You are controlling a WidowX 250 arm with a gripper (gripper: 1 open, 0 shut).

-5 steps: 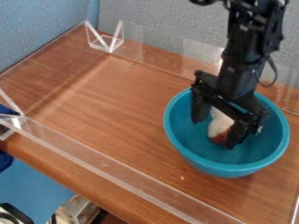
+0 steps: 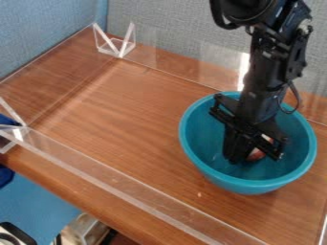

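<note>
A teal bowl (image 2: 205,144) sits at the right of the wooden table. My black gripper (image 2: 243,148) reaches down inside it, its fingers close together over a small reddish-white round object (image 2: 257,153), which is largely hidden behind them. I cannot tell whether it is between the fingers.
The left and middle of the tabletop (image 2: 115,124) are clear. Clear plastic edging runs along the front and back, with clear triangular brackets (image 2: 113,43) at the back left corner. A blue item (image 2: 7,134) is at the left edge.
The gripper's fingers have drawn closer together and moved slightly left within the bowl, and the round object is now more hidden. The bowl has stayed in place.
</note>
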